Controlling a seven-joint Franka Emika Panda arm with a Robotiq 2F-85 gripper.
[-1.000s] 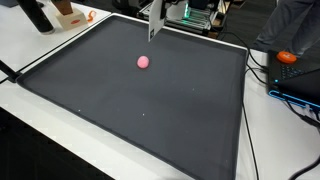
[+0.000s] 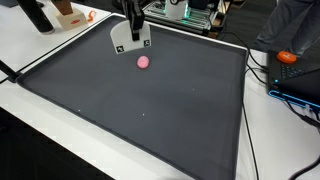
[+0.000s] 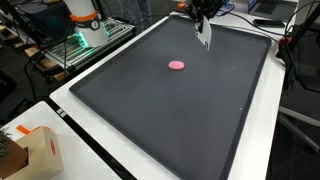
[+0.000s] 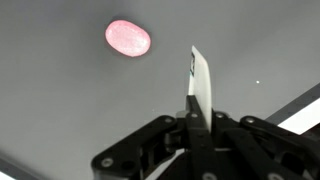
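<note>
A thin white card-like piece (image 2: pixel 131 37) with dark marks hangs from my gripper (image 2: pixel 134 18), which is shut on it. Seen almost edge-on in the wrist view, this white piece (image 4: pixel 203 82) rises from between the black fingers. A small pink oval object (image 2: pixel 142 62) lies flat on the dark board (image 2: pixel 120 105). In the wrist view the pink object (image 4: pixel 128 38) is up and to the left of the white piece, clear of it. Exterior view 2 has the white piece (image 3: pixel 204 36) near the board's far edge, apart from the pink object (image 3: pixel 176 65).
Most of the dark board (image 3: pixel 160 110) is bare, with a white table border around it. Cables run along one side. A box-like wooden object (image 3: pixel 30 155) stands at the near left in exterior view 2, off the board.
In exterior view 1 the gripper and white piece have moved left, to just above the pink object in the picture. The white piece has turned to show its broad face. The pink object stays put.
</note>
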